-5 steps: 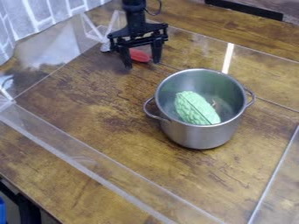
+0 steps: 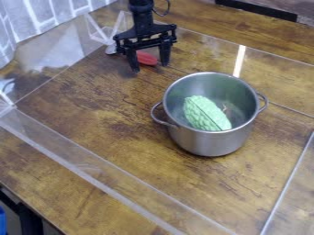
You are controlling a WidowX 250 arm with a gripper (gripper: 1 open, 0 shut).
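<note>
My black gripper [image 2: 149,59] hangs at the top middle of the view, low over a small red object [image 2: 146,58] on the wooden table. Its fingers stand apart on either side of that object; whether they touch it I cannot tell. A steel pot [image 2: 210,138] with two handles stands at the right of centre, holding a pale green vegetable-like item [image 2: 201,113].
The wooden table [image 2: 98,119] is clear at left and front. Clear panels or strips run along its left and right sides. A pale, partly hidden object lies behind the gripper, at its left.
</note>
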